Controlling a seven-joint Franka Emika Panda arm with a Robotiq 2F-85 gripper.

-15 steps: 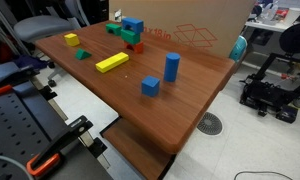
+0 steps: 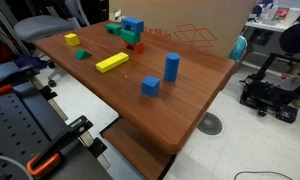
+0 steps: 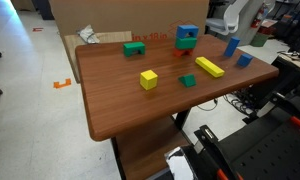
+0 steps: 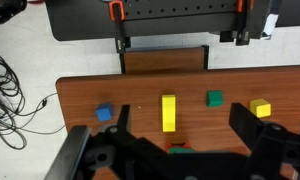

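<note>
My gripper is open in the wrist view, its dark fingers wide apart, nothing between them, high over the wooden table [image 2: 185, 115]. Below the gap lies a long yellow block [image 4: 168, 113]. A blue block [image 4: 104, 111] shows by the left finger. Towards the right are a small green block [image 4: 214, 98] and a yellow cube [image 4: 260, 107]. Exterior view 1 shows a stack with a blue block [image 2: 133, 23] on top, green and red below. A blue cylinder [image 2: 171, 67] stands upright near the blue cube [image 2: 150, 86]. Neither exterior view clearly shows the gripper.
Another green block [image 3: 135, 48] lies towards the table's rear. A cardboard panel [image 2: 190, 22] rises behind. The black robot stand [image 2: 30, 130] faces the table's front edge across a gap. Bare wood lies to the right of the blue pieces in exterior view 1.
</note>
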